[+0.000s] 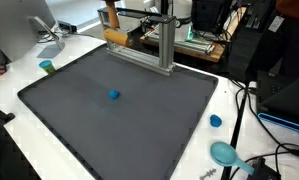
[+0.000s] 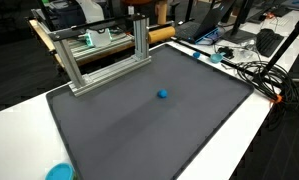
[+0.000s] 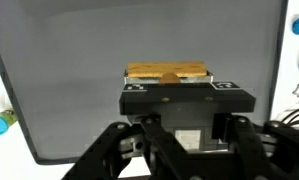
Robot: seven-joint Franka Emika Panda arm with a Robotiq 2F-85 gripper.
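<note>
A wooden, mallet-like object hangs above the far side of the grey board [image 1: 79,130]. Its orange-brown crosspiece [image 1: 117,37] lies level beneath an upright handle [image 1: 112,14]. In exterior view 2 the same crosspiece [image 2: 161,34] shows beside the metal frame. My gripper is shut on this wooden object, part of which [image 3: 149,70] shows just beyond the black fingers in the wrist view. Where the fingers meet the wood is partly hidden. A small blue piece [image 1: 114,94] rests on the board, clear of the wooden object; I cannot see it in the wrist view.
A metal frame [image 2: 111,75] stands at the board's far edge. Around the board are a green-and-blue cylinder [image 3: 2,122], a blue disc [image 1: 216,121] and a teal round object [image 1: 225,154]. Cables [image 2: 274,85] run along one side. Most of the board is bare.
</note>
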